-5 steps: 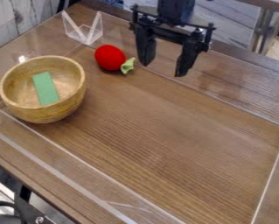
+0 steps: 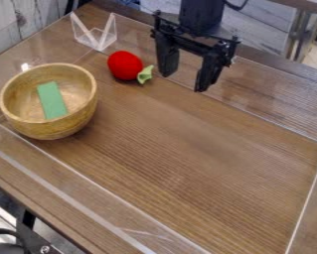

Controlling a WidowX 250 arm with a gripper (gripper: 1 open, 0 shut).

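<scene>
My black gripper [image 2: 190, 60] hangs at the top centre of the camera view, above the wooden table, with its two dark finger assemblies spread apart; nothing shows between them. A red object with a green leafy tip [image 2: 126, 65] lies on the table just left of the gripper. A wooden bowl [image 2: 76, 117] at the left holds a green block [image 2: 52, 100].
A clear or white wire-like container [image 2: 94, 30] stands at the back left, near the wall. The centre and right of the table [image 2: 201, 179] are bare. A dark cable shows at the bottom-left corner.
The gripper has shifted slightly in height and pose at the top of the view, now slightly lower than about a second ago. The objects on the table have not moved.
</scene>
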